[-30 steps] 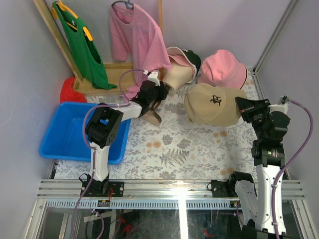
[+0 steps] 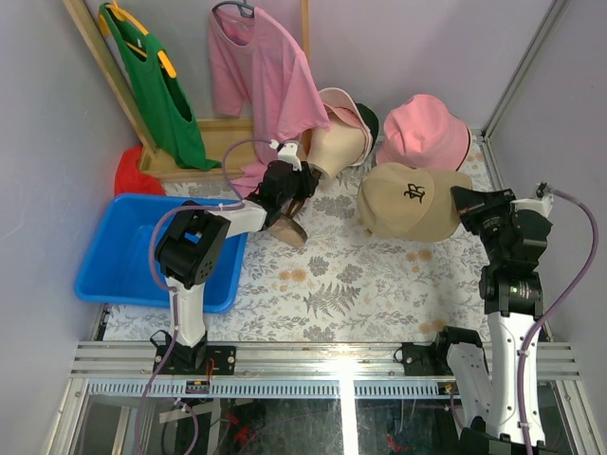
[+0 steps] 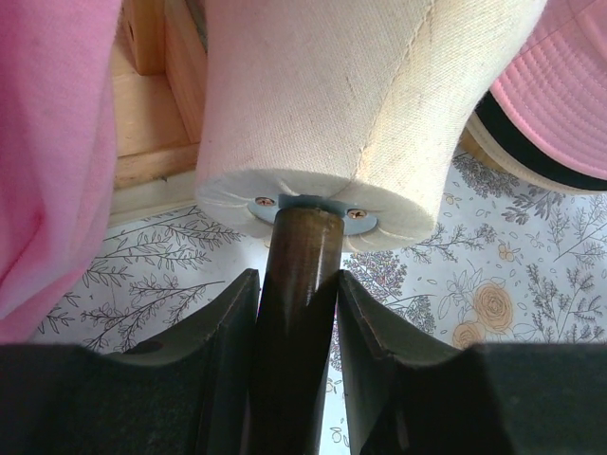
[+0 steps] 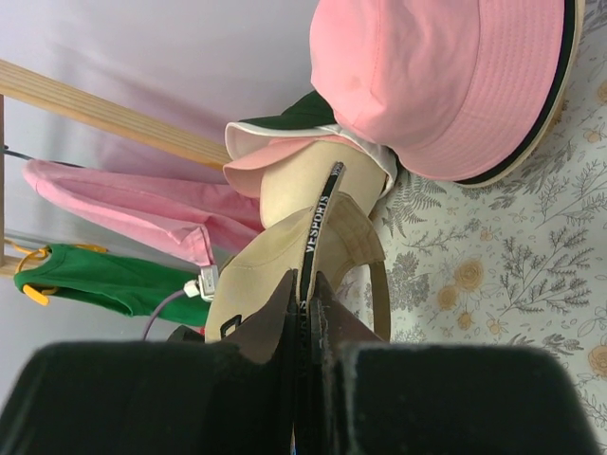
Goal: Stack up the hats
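A cream head-shaped hat stand (image 2: 333, 150) leans over at the back, topped by a green-and-white hat (image 2: 368, 118) with pink lining. My left gripper (image 2: 307, 182) is shut on the stand's dark wooden post (image 3: 302, 275), just below the head; the stand's brown base (image 2: 287, 230) tilts off the table. In the top view, a tan cap (image 2: 410, 201) with a black emblem hangs from my right gripper (image 2: 462, 202), which is shut on its edge. The right wrist view shows a lettered inner band (image 4: 315, 223) pinched there. Behind the cap rests a pink bucket hat (image 2: 424, 131).
A blue bin (image 2: 119, 248) fills the left side. Along the back are a wooden rack (image 2: 185, 171), a hanging green top (image 2: 152, 90) and a pink shirt (image 2: 261, 71). The patterned table is clear at front centre.
The tan cap has shifted slightly right with my right gripper. My left gripper has moved a little, and the stand's head with its hat has turned slightly, less of the green showing.
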